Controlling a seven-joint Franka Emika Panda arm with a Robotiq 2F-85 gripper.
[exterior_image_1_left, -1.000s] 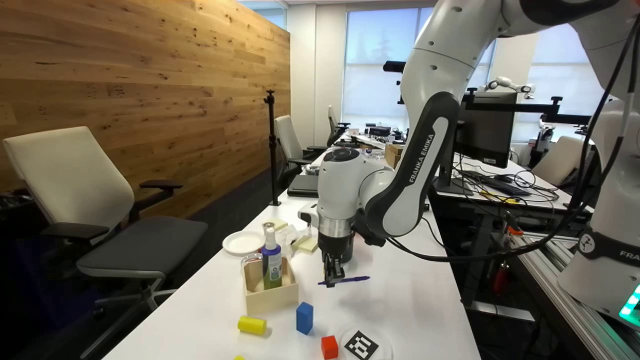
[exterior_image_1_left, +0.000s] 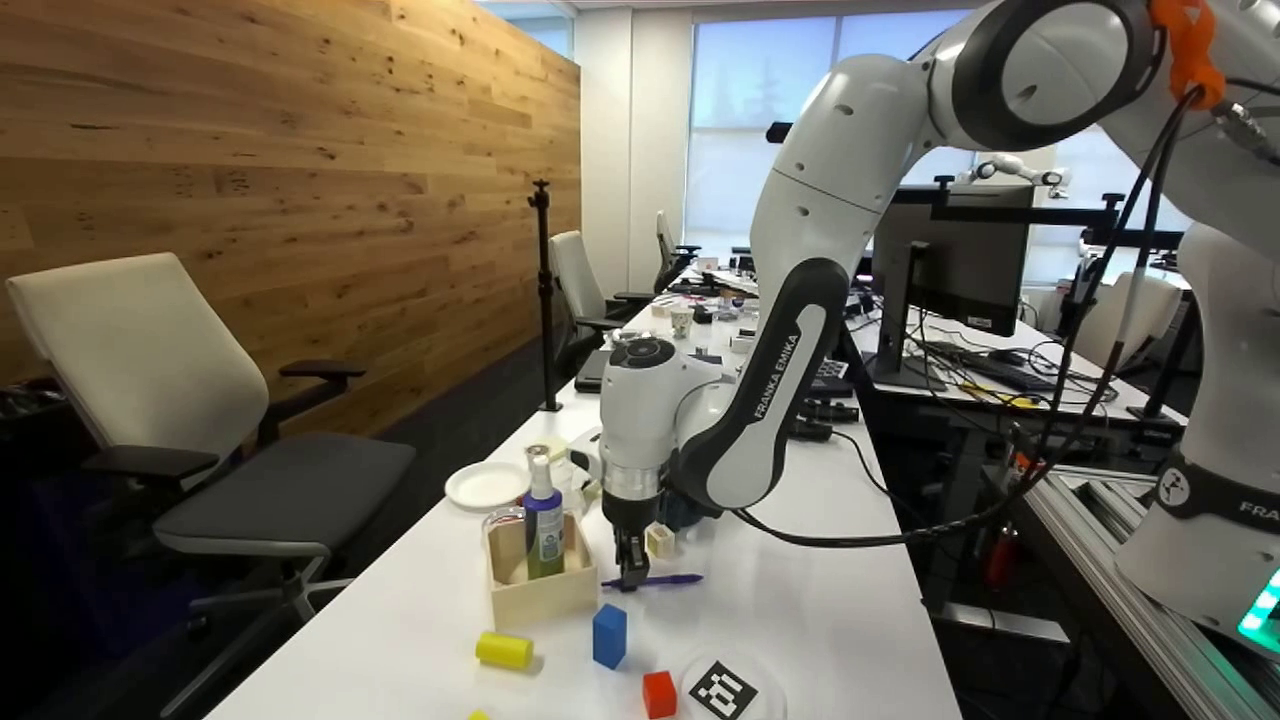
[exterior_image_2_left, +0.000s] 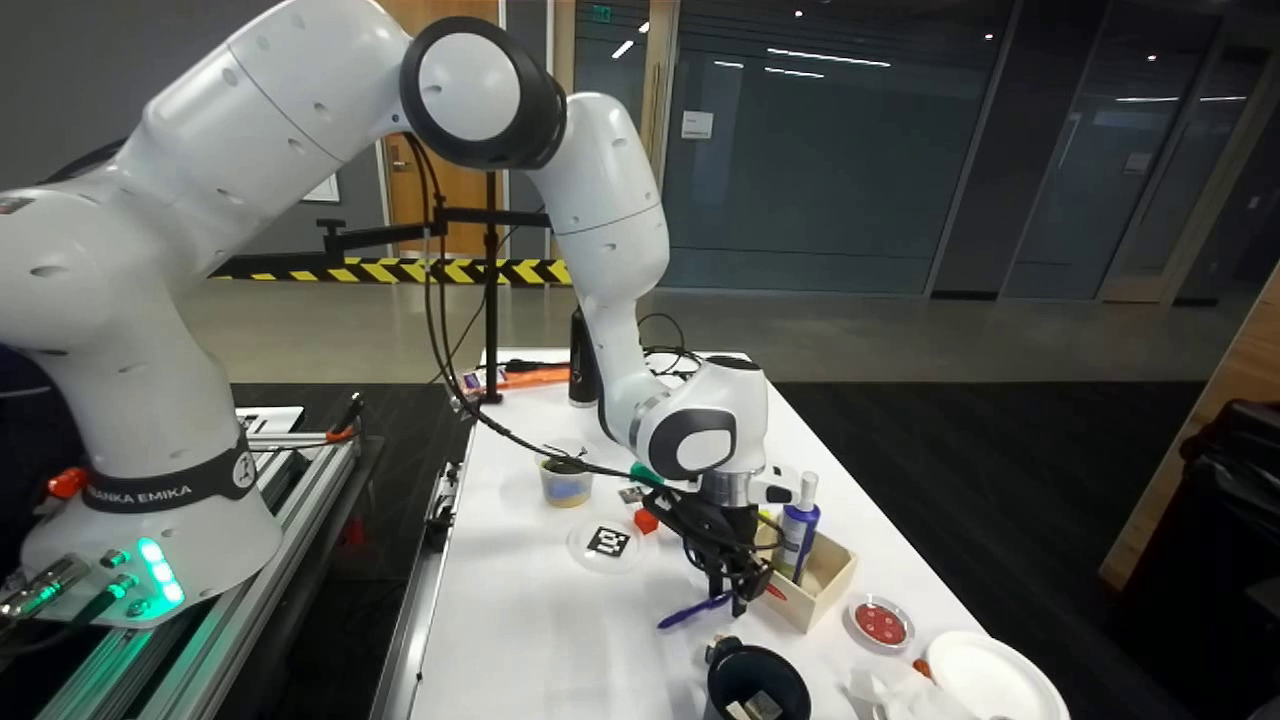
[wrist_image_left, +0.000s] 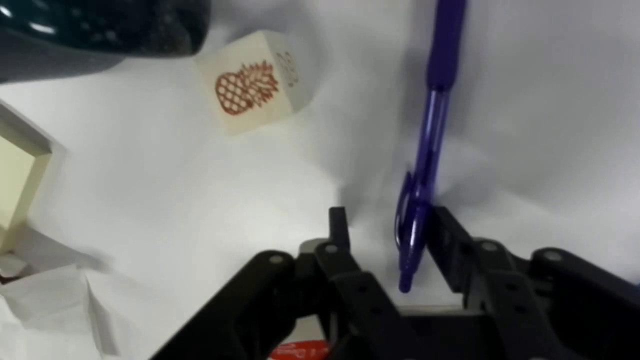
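A purple pen (wrist_image_left: 436, 114) lies on the white table, its clip end between the fingers of my gripper in the wrist view. One finger (wrist_image_left: 442, 223) is against or very near the pen; a clear gap separates the pen from the opposite finger (wrist_image_left: 339, 223), so the fingers stand open. In exterior view 1, my gripper (exterior_image_1_left: 631, 581) is low over the table at the left end of the pen (exterior_image_1_left: 675, 580). The pale wooden box (exterior_image_1_left: 546, 600), with a purple spray bottle (exterior_image_1_left: 545, 528) in it, is close beside the gripper.
A pineapple-printed cube (wrist_image_left: 246, 90) and a dark mug (wrist_image_left: 114, 27) are near the pen. A blue block (exterior_image_1_left: 609, 636), yellow cylinder (exterior_image_1_left: 504, 650) and red cube (exterior_image_1_left: 659, 694) lie on the near side in exterior view 1. Bare table extends right of the pen.
In exterior view 1 the gripper has moved left and slightly nearer the camera, closer to the box. The pen has shifted the same way. The pale cube now shows behind the gripper.
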